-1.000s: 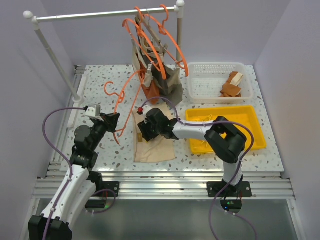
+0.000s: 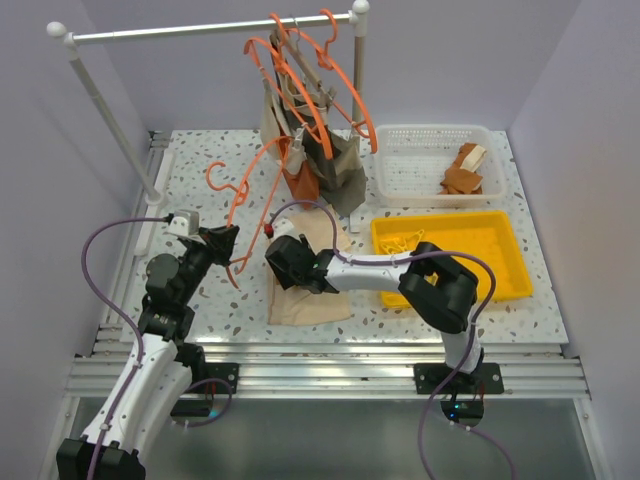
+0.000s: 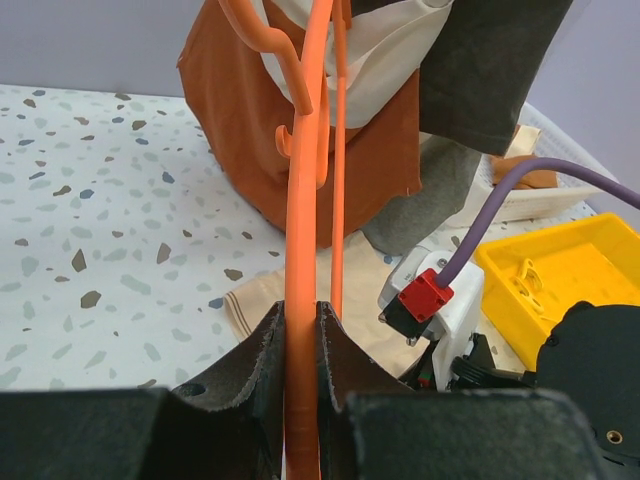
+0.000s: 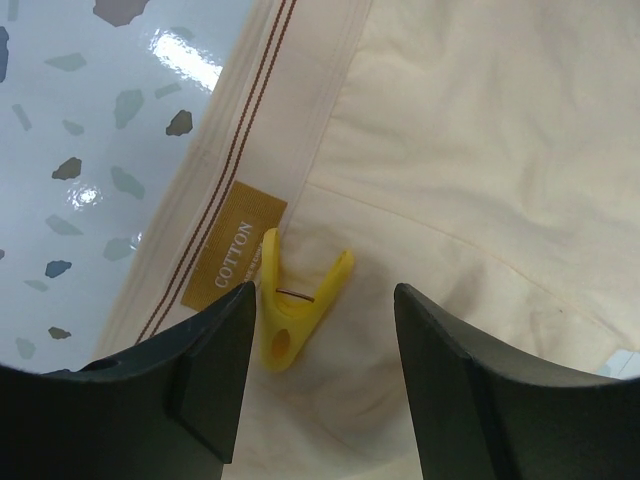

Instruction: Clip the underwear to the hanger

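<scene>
A cream underwear garment [image 2: 310, 310] with a COTTON label [image 4: 225, 255] lies flat on the speckled table. A yellow clip [image 4: 282, 335] rests on it beside the label. My right gripper is open just over the clip, a finger at either side of it. My left gripper is shut on an orange hanger [image 3: 302, 230], held up to the left of the garment in the top view.
A rack [image 2: 150, 30] at the back carries orange hangers and hanging garments. At right are a yellow bin [image 2: 500, 260] with clips and a white basket [image 2: 400, 150] with brown cloth. Speckled table is clear around the left gripper.
My right gripper has moved left and toward the front over the garment. The left gripper and its hanger look unchanged.
</scene>
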